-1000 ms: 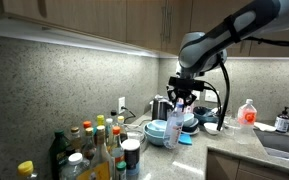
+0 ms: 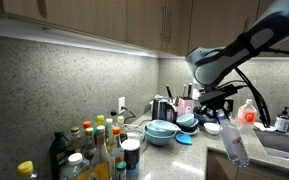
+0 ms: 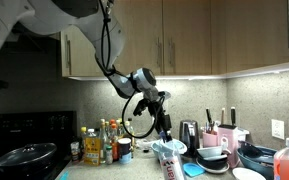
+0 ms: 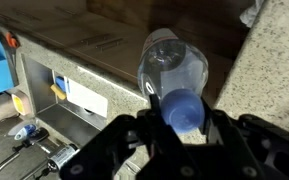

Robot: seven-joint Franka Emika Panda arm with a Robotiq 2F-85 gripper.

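Note:
A clear plastic bottle (image 2: 232,144) with a blue cap (image 4: 183,110) hangs from my gripper (image 2: 221,112), which is shut on it near the cap. In exterior view 1 the bottle tilts, its lower end to the right, in front of the counter's edge. The wrist view looks down past the cap onto the bottle's clear body (image 4: 171,65), with brown cabinet front and counter edge beneath. In exterior view 2 the bottle (image 3: 171,160) is partly visible below the gripper (image 3: 164,133), among the bowls.
Stacked light-blue bowls (image 2: 161,131) stand on the counter (image 2: 179,160). Several bottles and a dark-labelled jar (image 2: 131,154) crowd the left. A clear jug with a white cap (image 2: 247,114) stands beside the sink (image 2: 281,142) on the right.
The bottle has moved rightward in exterior view 1, from beside the bowls to the counter's edge. It was nearly upright before and now tilts. My gripper has stayed shut on it.

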